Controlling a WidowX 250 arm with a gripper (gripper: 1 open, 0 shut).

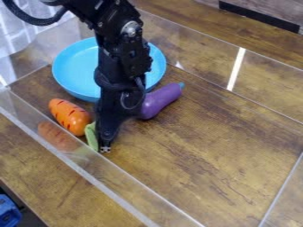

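The black gripper [102, 139] is low on the wooden floor of the clear-walled bin, at a green item [90, 133] that is partly hidden by it. An orange carrot [69, 114] lies just left of the gripper. A purple eggplant [162, 98] lies to the right, behind the gripper. A blue bowl [74, 67] stands at the back, partly hidden by the arm. The fingertips are dark and small, so I cannot tell how far open they are or whether they hold the green item.
The bin's clear wall runs close along the front left of the gripper. The wooden floor [213, 151] to the right is otherwise bare. A blue object [6, 211] sits outside the wall at the lower left.
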